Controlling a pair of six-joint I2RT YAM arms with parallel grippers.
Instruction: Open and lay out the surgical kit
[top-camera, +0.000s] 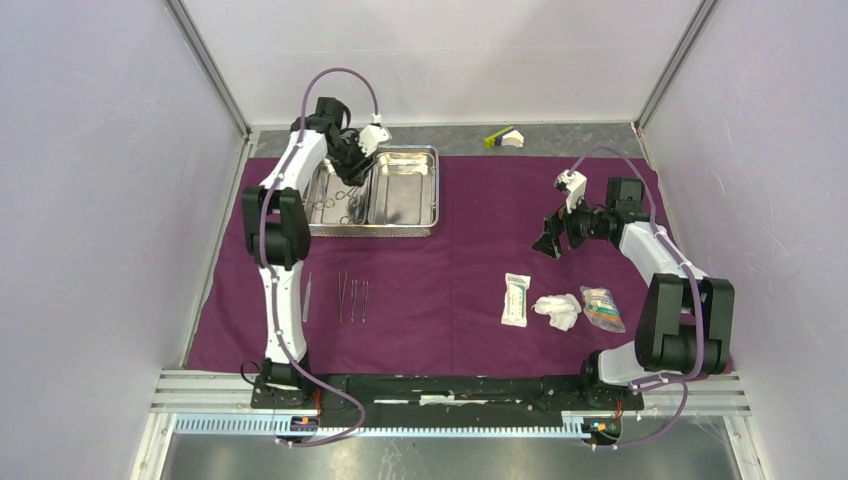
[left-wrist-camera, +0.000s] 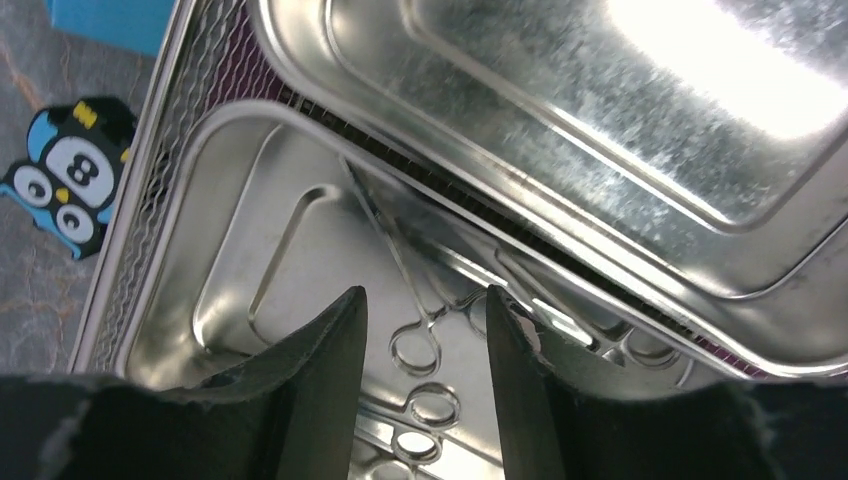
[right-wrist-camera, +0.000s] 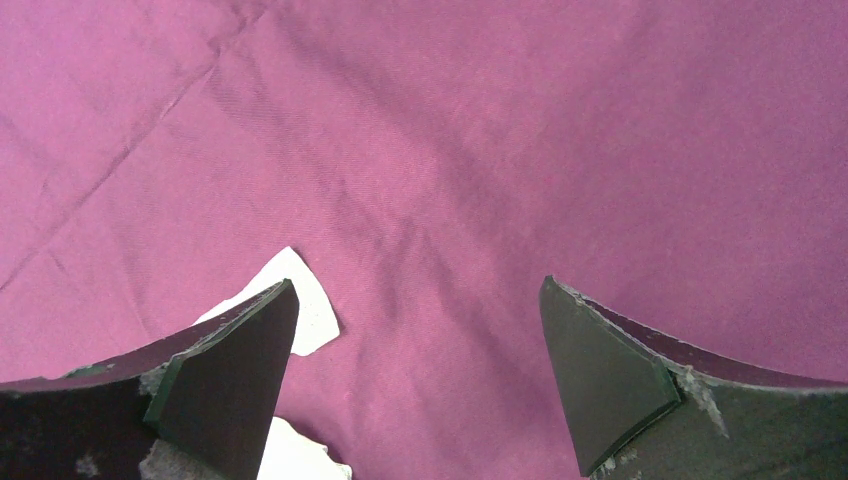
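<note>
My left gripper hangs part open over the left compartment (left-wrist-camera: 250, 200) of the steel kit, with scissor-like instruments (left-wrist-camera: 395, 250) lying below its fingers; none is visibly held. The empty right tray (top-camera: 404, 190) sits beside it. Several slim instruments (top-camera: 353, 298) lie in a row on the purple drape below the kit. My right gripper (top-camera: 550, 242) stands open over the drape, nothing between its fingers. A white packet (top-camera: 516, 300), a crumpled white bundle (top-camera: 556, 309) and a clear bag (top-camera: 602, 309) lie at the front right.
The middle of the drape (top-camera: 470, 220) is bare. A green and white object (top-camera: 505, 138) lies on the grey back strip. In the left wrist view, a penguin figure (left-wrist-camera: 75, 175) is beside the kit. Walls bound both sides.
</note>
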